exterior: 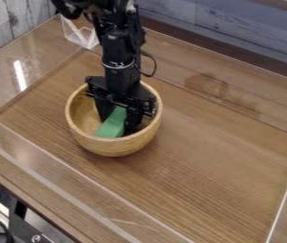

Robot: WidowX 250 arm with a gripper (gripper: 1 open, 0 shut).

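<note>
A yellow-tan round bowl [112, 144] stands on the wooden table, left of centre. Inside it lies a green object [108, 127], partly hidden by the black robot gripper [118, 114], which reaches down into the bowl from the top. The gripper appears closed on the green object, though its fingertips are largely hidden by its own body.
The wooden table [210, 171] is clear to the right and in front. A clear plastic item [80, 28] is at the back left. Pale walls border the back, and a dark cable shows at the lower-left corner.
</note>
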